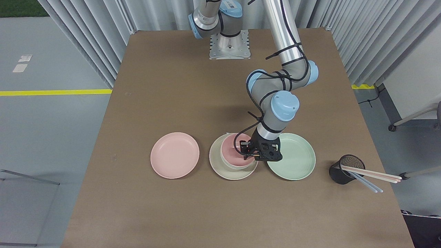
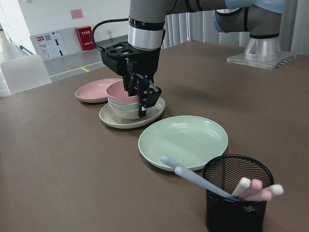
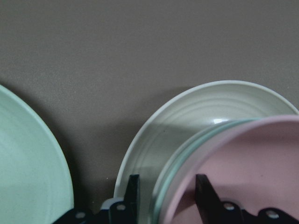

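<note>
A pink bowl [image 1: 232,145] sits in a mint bowl [image 2: 119,106] and a white bowl [image 2: 122,114], stacked on a cream plate [image 1: 217,159]. My gripper is down at the stack's rim, open, with one black finger inside the pink bowl and the other outside the rims, over the cream plate, in the wrist view. In the front view the gripper hides the stack's right side.
A pink plate [image 1: 174,155] lies left of the stack, a mint plate [image 1: 295,160] to the right. A black mesh cup [image 1: 340,176] with chopsticks stands further right. The table's front is clear.
</note>
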